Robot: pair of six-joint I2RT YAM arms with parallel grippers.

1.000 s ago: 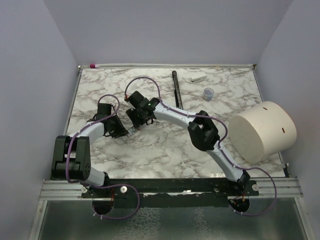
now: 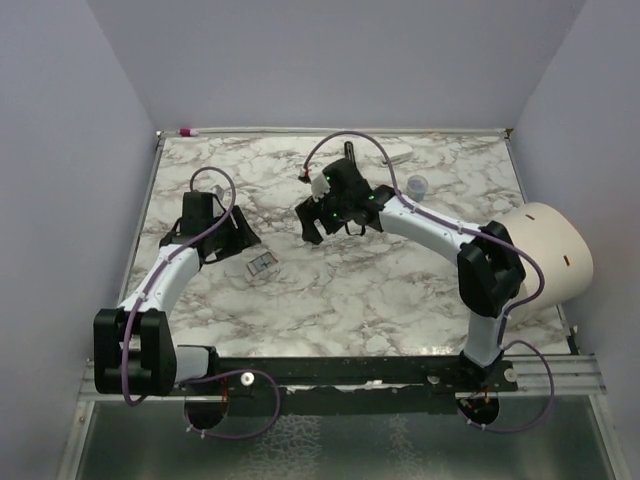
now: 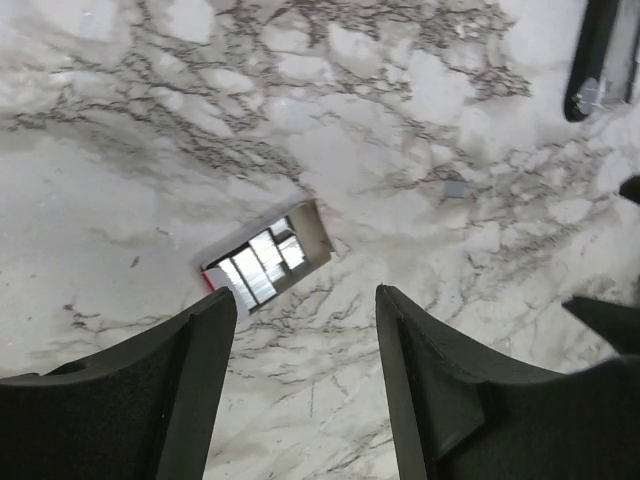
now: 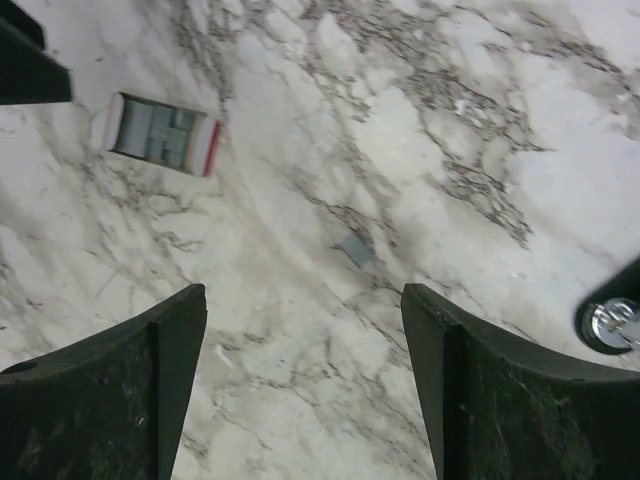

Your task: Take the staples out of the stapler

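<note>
A small open box point(image 2: 262, 263) with silver staple strips lies on the marble table between my grippers; in the left wrist view it point(image 3: 265, 260) shows the strips inside, in the right wrist view it point(image 4: 160, 135) is upper left. My left gripper point(image 2: 240, 246) hangs left of it, fingers apart and empty. My right gripper point(image 2: 311, 228) is up and right of it, also open. A black stapler body point(image 3: 592, 55) appears upper right in the left wrist view and at the right edge of the right wrist view point(image 4: 610, 310), partly hidden under the right arm in the top view.
A white block point(image 2: 397, 154) lies at the back, a clear cup point(image 2: 418, 185) right of centre, and a large white cylinder point(image 2: 530, 260) at the right edge. A small grey square point(image 4: 356, 248) lies near the box. The front and left table are mostly clear.
My right gripper has moved away from the box toward the back right and higher. The left gripper has also drawn back and up, uncovering the box.
</note>
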